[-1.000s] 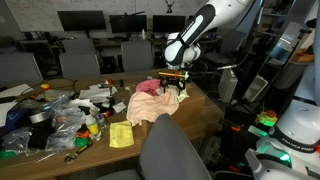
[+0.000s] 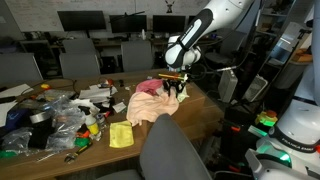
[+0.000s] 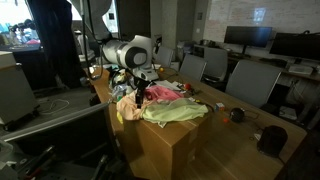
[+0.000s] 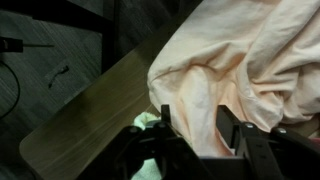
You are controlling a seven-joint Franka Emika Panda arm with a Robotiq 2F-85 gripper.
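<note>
A peach cloth (image 2: 150,106) lies rumpled on the wooden table, near its right end. My gripper is over the edge of this cloth, with its dark fingers (image 4: 232,132) apart. A raised fold of the peach cloth (image 4: 200,112) shows between them in the wrist view; whether the fingers touch it I cannot tell. A pale green cloth (image 3: 175,110) lies beside the peach one at the table's corner, partly hanging over the edge. Behind them is a pink cloth (image 3: 162,93).
A yellow cloth (image 2: 121,134) lies flat farther left. Clear plastic bags (image 2: 60,130), bottles (image 2: 92,124) and other clutter cover the table's left part. Bare wood (image 4: 75,135) runs along the edge nearest the cloth. Chairs (image 3: 253,92) stand behind the table.
My gripper has come down a little and slightly to the left, closer to the peach cloth. The cloths look much the same in exterior view 1.
</note>
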